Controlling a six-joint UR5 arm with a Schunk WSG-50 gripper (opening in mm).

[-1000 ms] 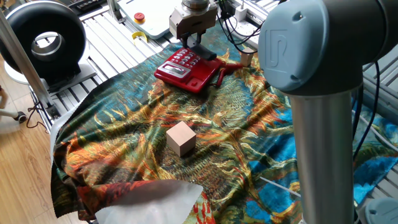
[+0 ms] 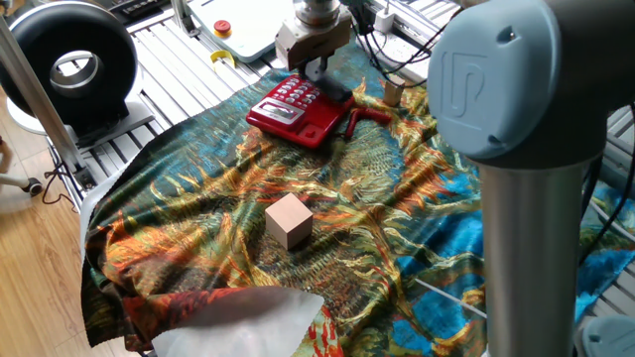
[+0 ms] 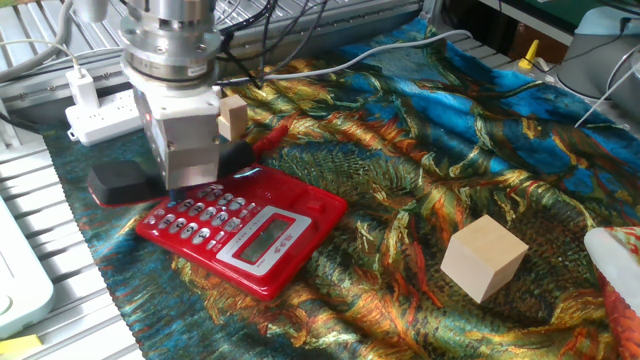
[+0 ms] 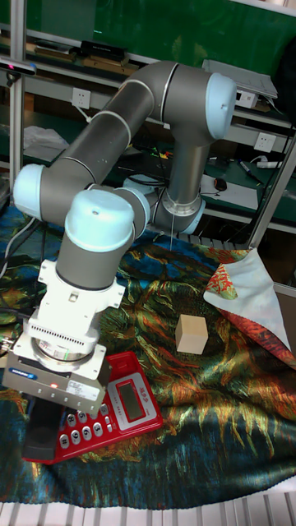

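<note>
A red telephone [image 3: 275,228] with silver keys and a small display lies on the patterned cloth. The black part of its handset [image 3: 118,183] sticks out past the phone's keypad end in exterior view 2. Directly over the handset, my gripper [image 2: 316,71] points downward. Its housing covers the middle of the handset in exterior view 2, and its fingertips are too dark and hidden to show whether they are closed around it. From above in exterior view 3, the gripper body hides part of the keypad. Apart from the phone, a plain wooden cube [image 2: 289,220] rests on the cloth.
A smaller wooden block [image 3: 232,117] stands behind the phone, near cables and a white power strip [image 3: 105,118]. Folds run through the cloth [image 2: 189,198], with a pale turned-over corner [image 2: 243,327]. Open cloth separates the phone from the cube.
The gripper has shifted slightly right and down in exterior view 1, and the dark handset part beneath it also appears farther right. The blue-capped arm joint has moved right. The cube stays put.
</note>
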